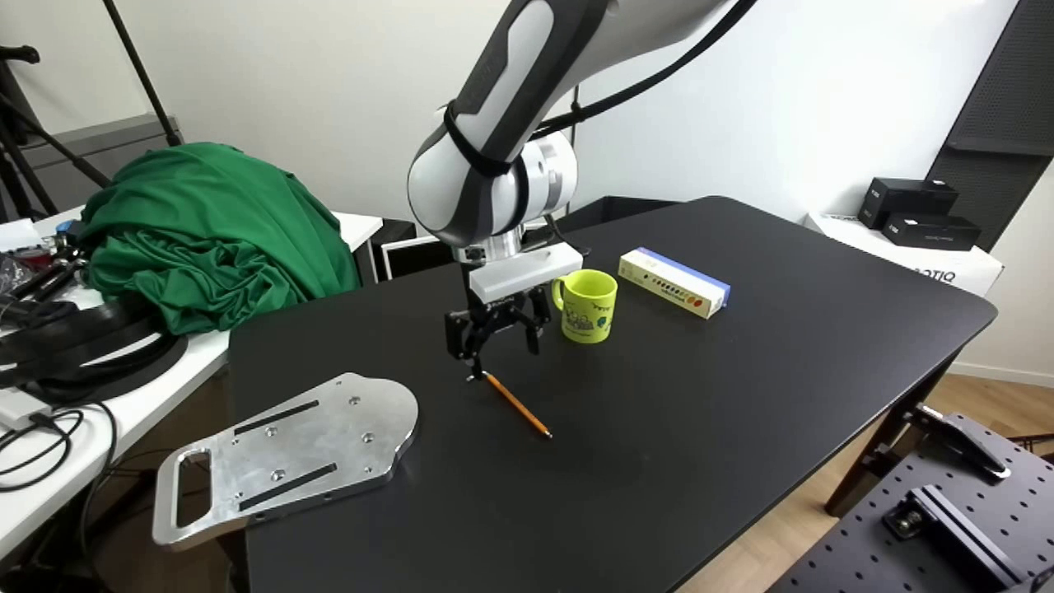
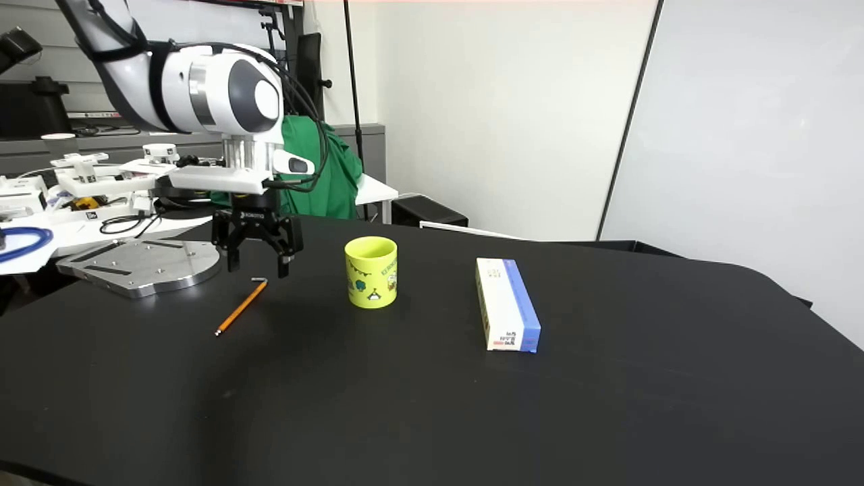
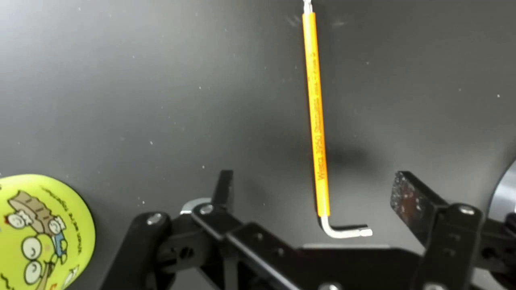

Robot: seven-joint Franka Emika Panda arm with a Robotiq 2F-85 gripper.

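An orange hex key [image 3: 317, 116] with a bent silver end lies flat on the black table. My gripper stands open above its bent end, with empty space between the fingers. In the wrist view the key runs away from me, its short leg between the two fingertips but lower down, on the table. The first exterior view has the gripper [image 1: 506, 354] over the far end of the hex key [image 1: 518, 404]. From the second exterior view, a gap shows between the gripper [image 2: 257, 266] and the hex key [image 2: 241, 308].
A yellow-green mug [image 2: 370, 273] stands upright close beside the gripper. Farther off lies a white and blue box [image 2: 508, 306]. A silver metal plate [image 1: 296, 450] rests at the table's left edge. The table's front and right areas are clear.
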